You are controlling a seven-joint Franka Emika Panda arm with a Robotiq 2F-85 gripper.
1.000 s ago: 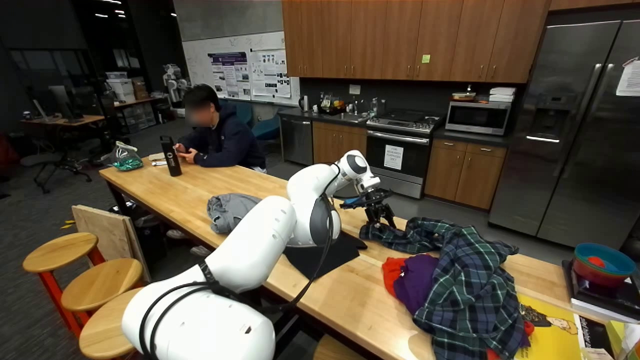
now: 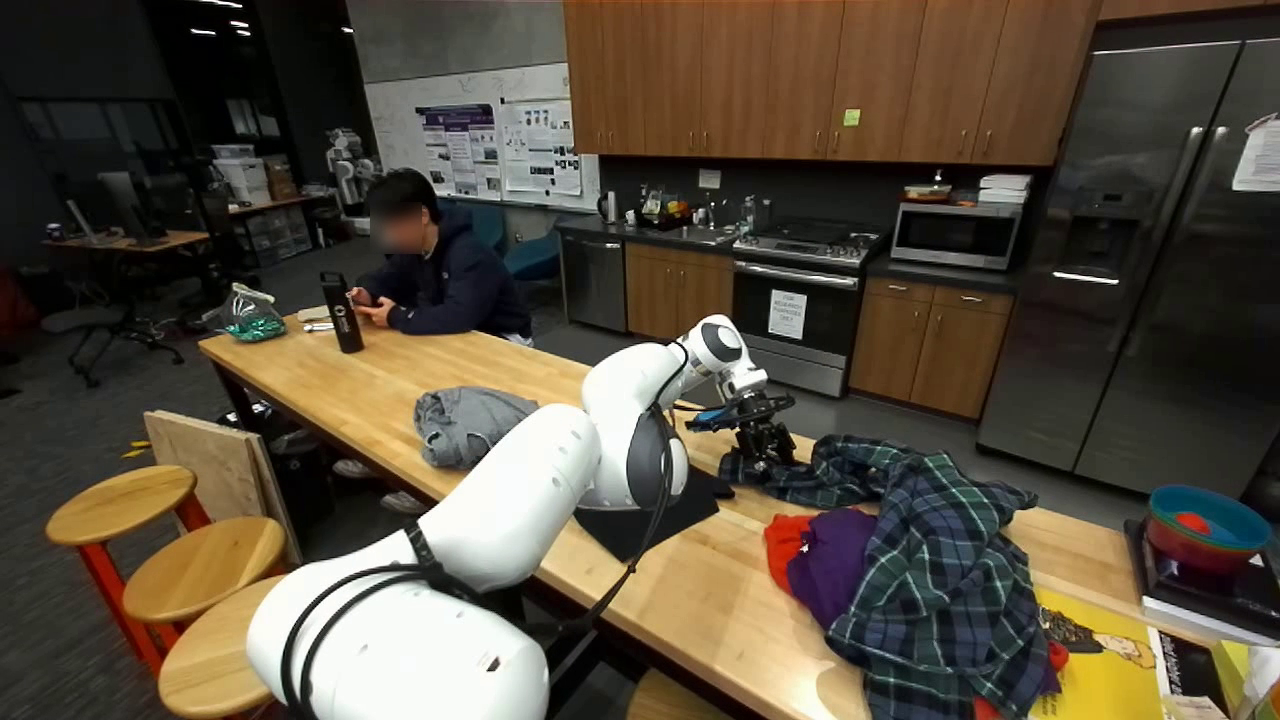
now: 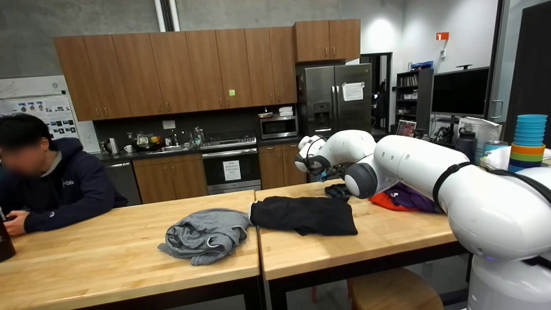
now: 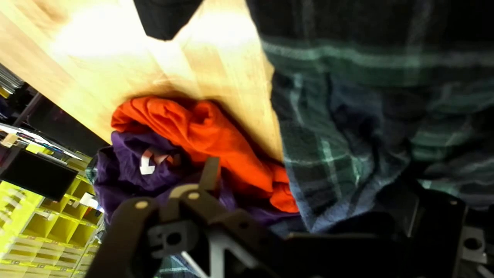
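A green and navy plaid shirt (image 2: pixel 942 564) lies heaped on the right part of the table, one sleeve stretching toward the far edge. My gripper (image 2: pixel 765 462) is down at that sleeve's end, its fingers spread. In the wrist view the plaid cloth (image 4: pixel 333 153) fills the right side, close to the open gripper and partly behind its dark fingers. Beside the shirt lie a purple garment (image 2: pixel 830 564) and an orange-red one (image 2: pixel 786 546). Whether cloth lies between the fingertips is hard to make out.
A black folded garment (image 3: pixel 304 214) and a grey one (image 3: pixel 206 235) lie farther left on the table. A person (image 2: pixel 438 270) sits at the far left beside a black bottle (image 2: pixel 342 314). Nested bowls (image 2: pixel 1206 534) stand at the right end. Bare wood shows at the front middle.
My gripper has shifted slightly to the right and lower, closer to the plaid sleeve's end. The garments look unmoved.
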